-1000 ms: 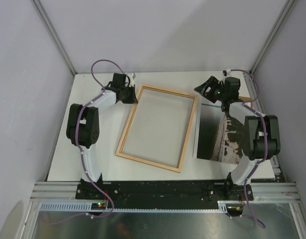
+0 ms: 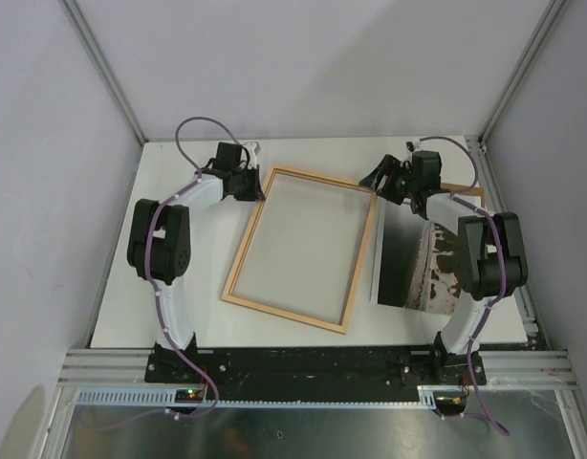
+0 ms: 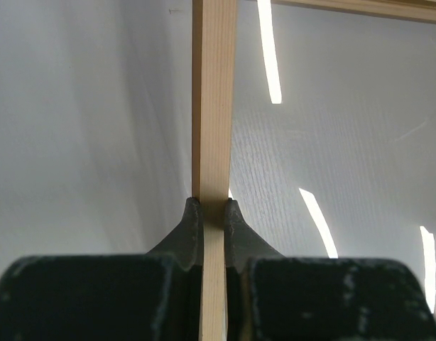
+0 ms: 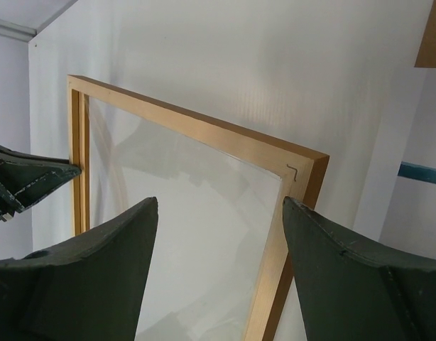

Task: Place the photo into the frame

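The wooden frame [image 2: 242,251] with a clear pane lies mid-table, slightly turned. My left gripper is shut on the frame's left side bar, near its upper corner. My right gripper stands open over the frame's top right corner [image 4: 296,167], with nothing between its fingers. The photo [image 2: 418,268], a dark picture with a lighter streak, lies to the right of the frame, partly under the right arm.
A piece of brown board [image 4: 431,42] shows beyond the photo's top edge. Bare white table [image 2: 131,306] is clear at the left and along the front.
My right gripper has moved left, from above the photo to the frame's top right corner, still open. The left gripper and the frame look unchanged.
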